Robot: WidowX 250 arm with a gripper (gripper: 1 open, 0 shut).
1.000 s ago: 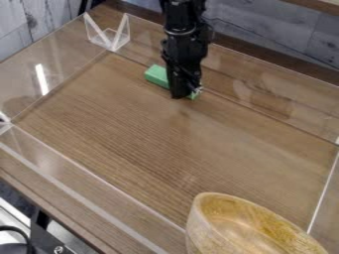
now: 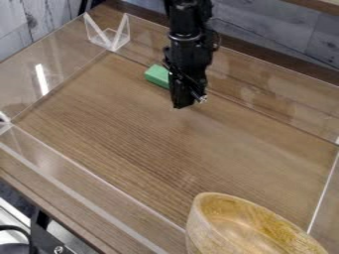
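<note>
My black gripper [image 2: 183, 91] hangs over the back middle of the wooden table [image 2: 119, 139], just right of a green object [image 2: 158, 75], which it partly hides. I cannot tell whether the fingers are open or shut, or whether anything is between them.
A large yellow bowl-like container [image 2: 241, 226] sits at the front right. A white wire-like frame stands at the back left, with another white item at the left edge. The middle and right of the table are otherwise clear.
The gripper has moved a little to the right and toward the front, now hiding the right end of the green object, which stays in about the same place.
</note>
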